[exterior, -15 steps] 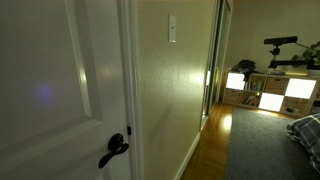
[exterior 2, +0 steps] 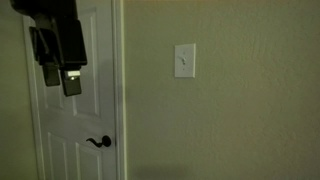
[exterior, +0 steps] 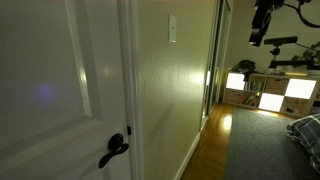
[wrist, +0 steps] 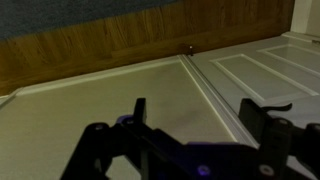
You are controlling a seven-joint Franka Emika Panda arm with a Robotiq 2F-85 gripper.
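My gripper stands open in the wrist view, its dark fingers wide apart and nothing between them. Exterior view 2 has the gripper (exterior 2: 61,82) at the upper left, in front of the white door (exterior 2: 78,90) and left of the light switch (exterior 2: 185,60) on the wall. In exterior view 1 the gripper (exterior: 257,38) hangs at the upper right, away from the wall switch (exterior: 172,28). A black lever handle (exterior: 114,150) sits on the closed door. No switch can be made out in the wrist view.
Wooden floor (exterior: 211,145) runs along the wall beside a grey surface (exterior: 262,150) with a checked cloth (exterior: 307,135). A shelf unit (exterior: 270,92) with lit cubes stands at the back. The wall (exterior 2: 255,110) around the switch is bare.
In exterior view 1 the arm was out of view a second ago, and now shows at the upper right edge. It has since come further left into view. Door and switch look unchanged.
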